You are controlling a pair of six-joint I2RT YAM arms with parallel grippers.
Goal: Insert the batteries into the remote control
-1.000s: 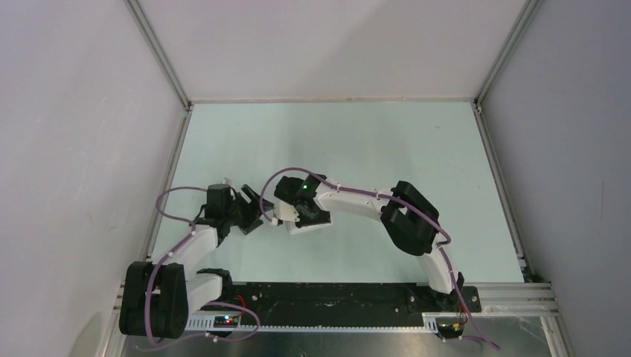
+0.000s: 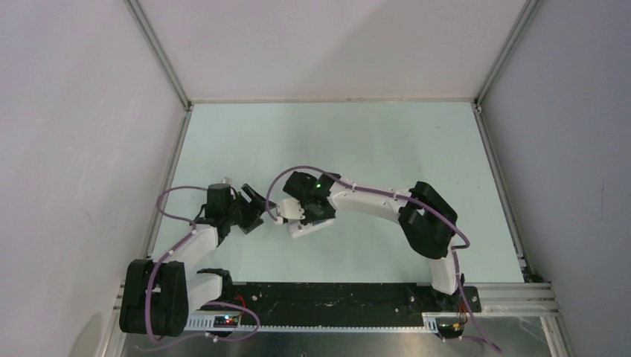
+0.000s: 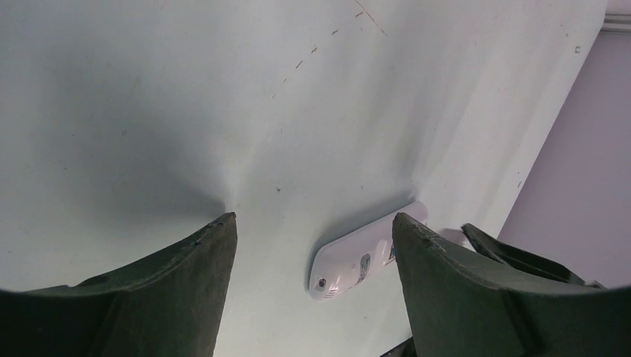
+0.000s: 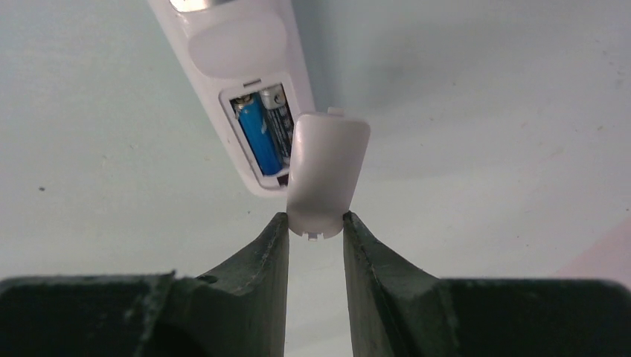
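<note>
The white remote [image 4: 212,52] lies on the table, seen from the right wrist with its battery compartment uncovered: a blue battery [image 4: 257,130] and a silver-dark battery [image 4: 277,119] lie side by side inside. My right gripper is shut on the white battery cover [image 4: 327,167], holding it over the compartment's edge. In the top view the remote [image 2: 305,229] is mostly hidden under the right arm. My left gripper is open at the left, with nothing between its fingers; the remote [image 3: 350,260] shows beyond it in the left wrist view.
The back and right of the table [image 2: 387,141] are clear. The two arms' wrists are close together near the middle left. Walls with metal rails edge the table on the sides and back.
The left arm looks still.
</note>
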